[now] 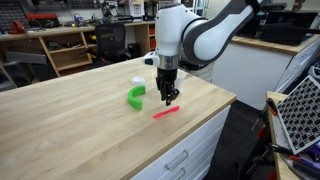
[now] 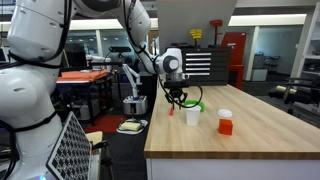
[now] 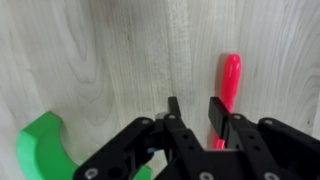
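Note:
A thin red stick (image 1: 166,113) lies on the wooden table near its front edge. My gripper (image 1: 168,100) hangs low just above and behind it in exterior view 1. In the wrist view the gripper is part open, with only bare tabletop showing between its fingertips. The red stick (image 3: 231,82) runs lengthwise by the right finger, which hides part of it. To the left of the gripper lies a green curved piece (image 3: 38,152), also visible in exterior view 1 as a green arc (image 1: 136,97).
Exterior view 2 shows a white cup (image 2: 192,117) and a red block (image 2: 225,127) farther along the table. A white round item (image 1: 138,80) sits behind the green piece. The table's left side (image 1: 60,120) is clear in exterior view 1.

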